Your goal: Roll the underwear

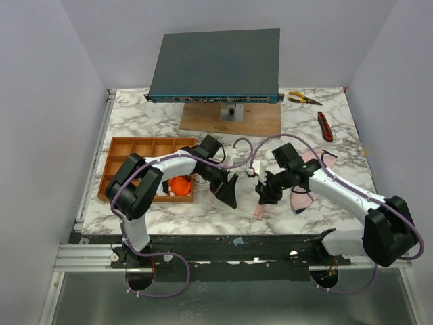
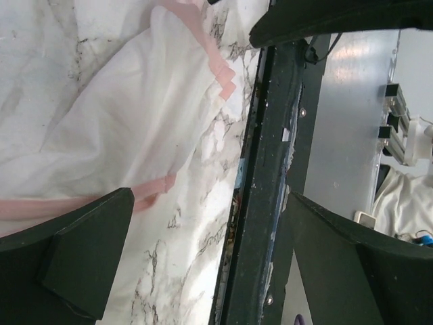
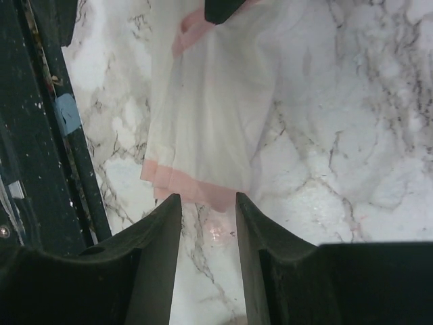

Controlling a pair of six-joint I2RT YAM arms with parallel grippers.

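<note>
White underwear with pink trim (image 1: pixel 232 208) lies on the marble table near its front edge, partly hidden by both arms in the top view. My left gripper is open above it; the left wrist view shows the cloth (image 2: pixel 128 115) mostly beyond the left finger, with nothing held. At the cloth's right end, my right gripper has its fingers apart, pointing at the pink hem (image 3: pixel 196 189). A gap shows between those fingertips, and no cloth is visibly pinched. Folds run along the white fabric (image 3: pixel 216 115), which lies unrolled at this end.
A wooden compartment box (image 1: pixel 125 147) holding an orange cloth (image 1: pixel 180 185) stands left. Pink cloths (image 1: pixel 302 200) lie at the right, partly under the right arm. Pliers (image 1: pixel 304 98) and a red cutter (image 1: pixel 325 126) are at the back right. A network switch on a stand with a wooden board fills the back middle.
</note>
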